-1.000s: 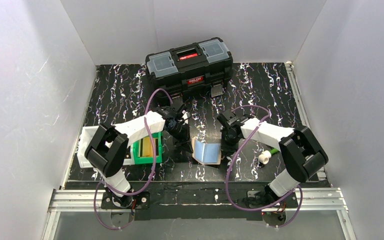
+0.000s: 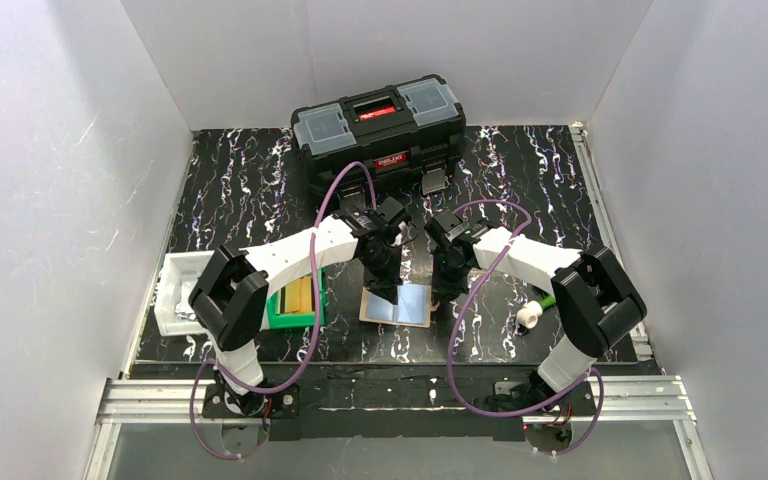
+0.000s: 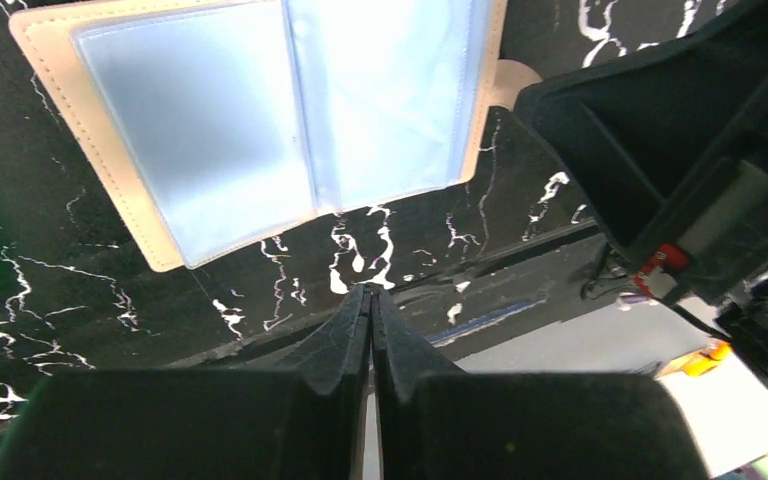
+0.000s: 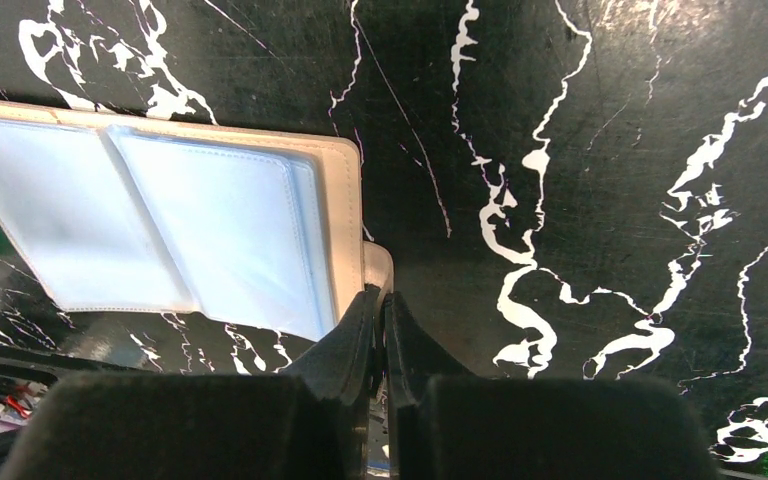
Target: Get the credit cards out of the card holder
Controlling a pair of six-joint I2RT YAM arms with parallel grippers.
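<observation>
The tan card holder [image 2: 413,304] lies open and flat on the dark marbled table, its pale blue inner sleeves [image 3: 200,120] facing up. No separate card stands out in the sleeves. Above the holder in the top view is my left gripper [image 2: 393,297]; its own wrist view shows the left fingers [image 3: 345,335] pressed together, with nothing between them. At the holder's right edge, my right gripper is shut on the small tan closing tab [image 4: 379,262]. The tab's lower end is hidden between the fingers.
A green tray [image 2: 319,293] with yellow items and a white bin [image 2: 167,295] stand to the left. A black toolbox [image 2: 380,125] fills the back. To the right lies a white-and-green object [image 2: 530,314]. Table around the holder's front is bare.
The left gripper has moved right from the holder's left edge to over it. The holder's left half, raised earlier, now lies flat. The right gripper shifted slightly left with the holder.
</observation>
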